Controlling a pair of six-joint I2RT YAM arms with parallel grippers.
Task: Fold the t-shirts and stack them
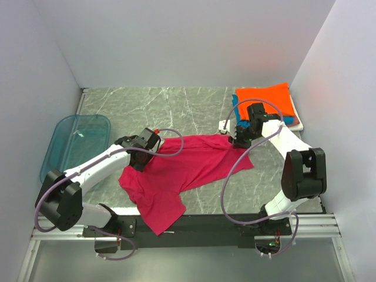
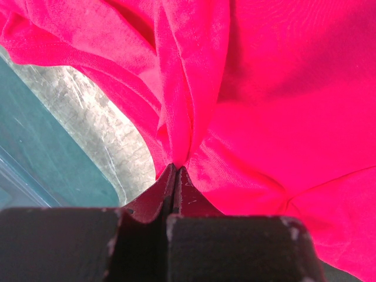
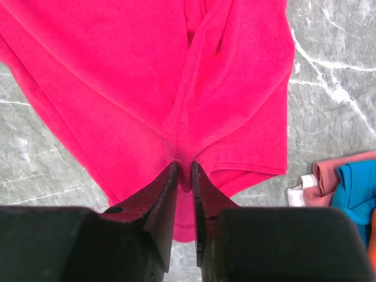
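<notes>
A pinkish-red t-shirt (image 1: 182,167) lies spread and rumpled on the marble table, one end hanging over the front edge. My left gripper is shut on the shirt's left part; the fabric gathers into a pinched fold at its tips. Over the shirt's right part is my right gripper, its fingertips a small gap apart with a ridge of red fabric between them. In the top view both gripper tips are largely hidden by the arms.
At the back right stands a stack of folded shirts, an orange one (image 1: 267,98) on top and a blue one (image 1: 239,110) below. A teal transparent bin (image 1: 76,147) sits at the left. Bare marble (image 1: 158,108) shows behind the shirt.
</notes>
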